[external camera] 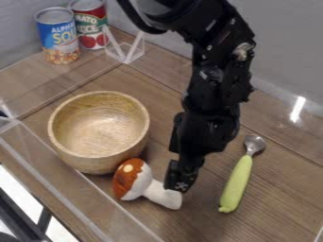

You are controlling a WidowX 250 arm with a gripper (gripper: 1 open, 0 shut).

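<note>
My black gripper [183,165] points down at the middle of the counter, open, its fingertips just above the white stem end of a toy mushroom [132,180] with an orange-brown, white-spotted cap, which lies on its side. Left of the gripper sits a wooden bowl [82,132], empty. To the right lies a scoop [237,181] with a pale green handle and a metal head.
At the back left stand a blue soup can [59,38] and a red-labelled can [90,24], beside a clear plastic stand [123,49]. A grey wall runs along the back; the counter's edge is at lower left.
</note>
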